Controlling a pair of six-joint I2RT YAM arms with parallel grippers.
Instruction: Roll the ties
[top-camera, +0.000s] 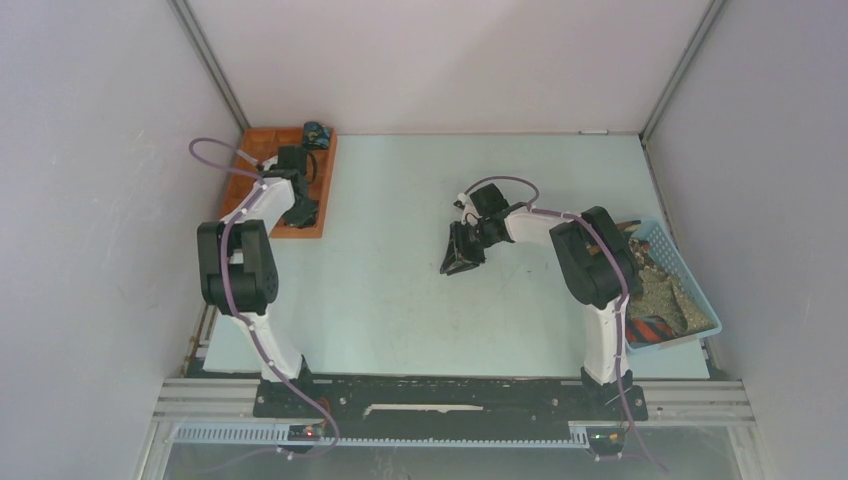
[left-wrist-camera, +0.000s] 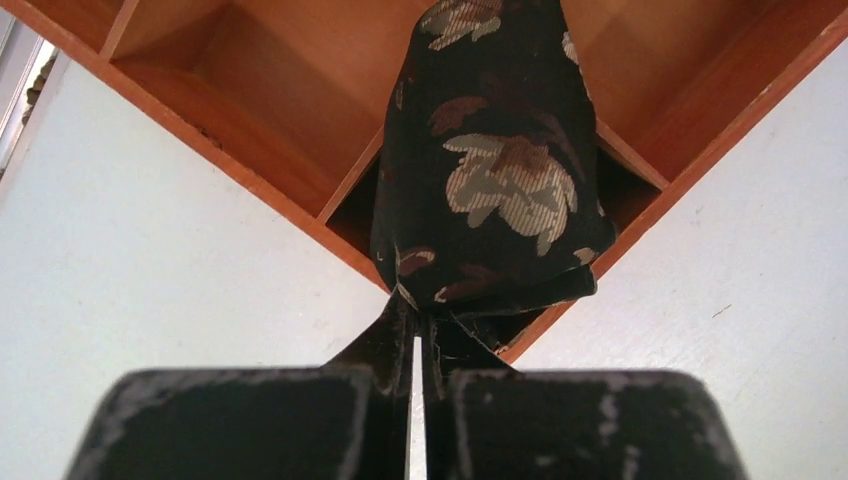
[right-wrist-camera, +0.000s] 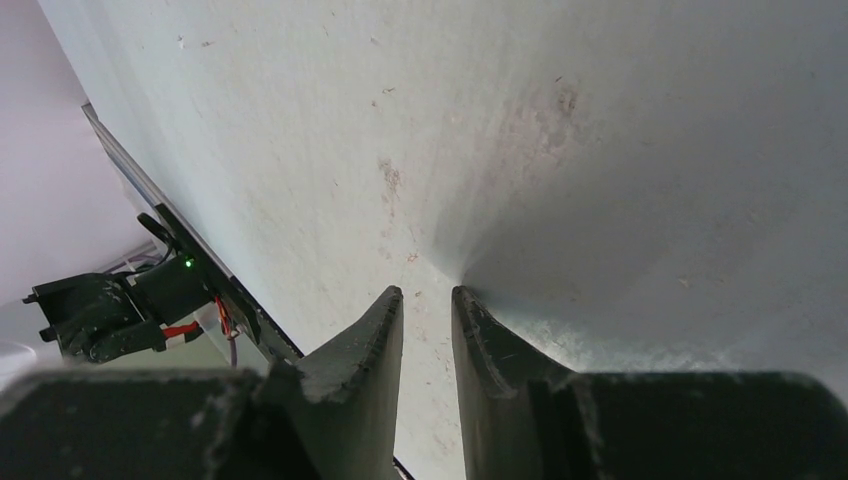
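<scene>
In the left wrist view, a dark floral-patterned tie (left-wrist-camera: 500, 200) lies bundled in a corner compartment of the wooden box (left-wrist-camera: 240, 170). My left gripper is shut at the tie's near edge; whether fabric is between its tips is unclear. In the top view that gripper is over the box at the back left. My right gripper is part open, low over the bare table near the middle, with nothing between its fingers. Another patterned roll (top-camera: 316, 136) sits in the box's back right compartment.
A light-blue basket (top-camera: 678, 265) of patterned fabric stands at the right edge, beside the right arm. The table's middle (top-camera: 390, 300) is clear. Walls bound the left, back and right.
</scene>
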